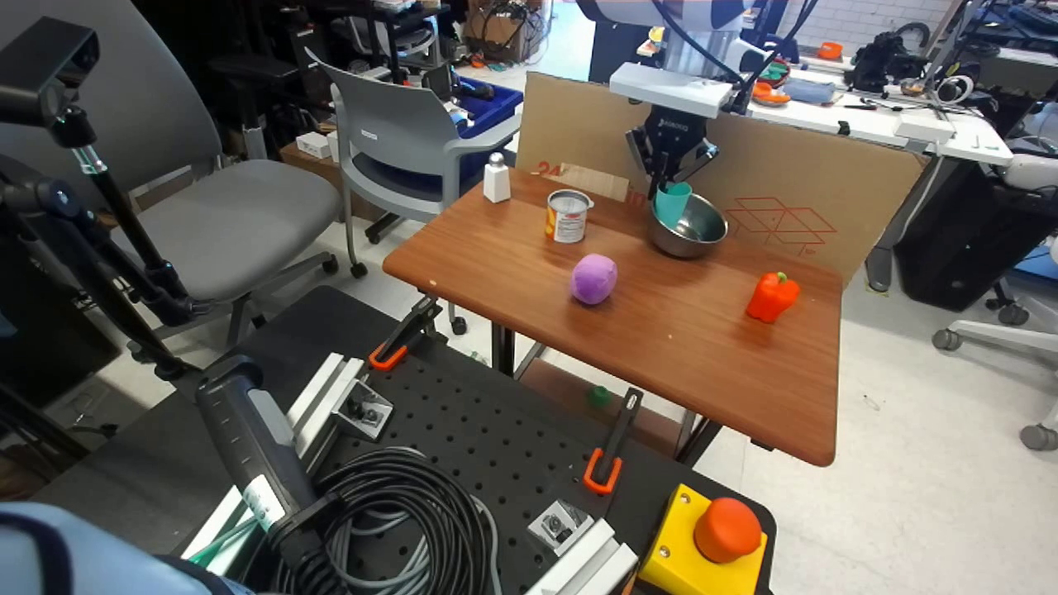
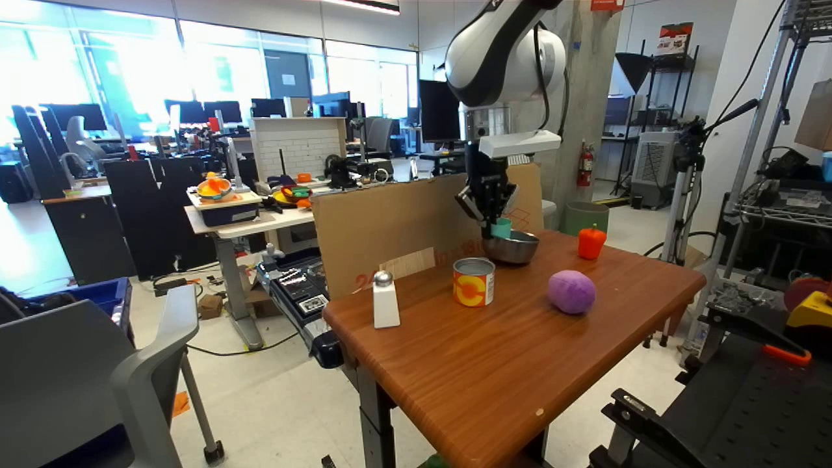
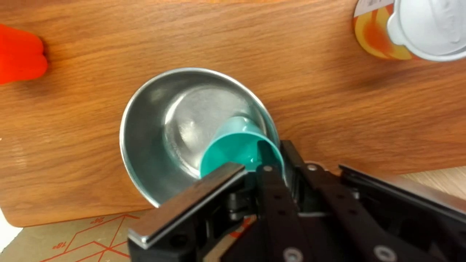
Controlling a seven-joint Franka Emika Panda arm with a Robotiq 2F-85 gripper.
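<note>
A teal cup leans inside the steel bowl in the wrist view, against the wall nearest my gripper. My fingers are closed on the cup's rim, one finger inside it and the other outside, close by the bowl's edge. Whether the bowl's rim is pinched too, I cannot tell. From exterior view 1, the cup rises above the rim of the bowl, which looks a little tilted, with the gripper over its left side. Exterior view 2 shows only the top of the cup above the bowl.
A closed can, a white shaker, a purple ball and a red pepper stand apart on the wooden table. Cardboard walls off the back. The table's front right is bare.
</note>
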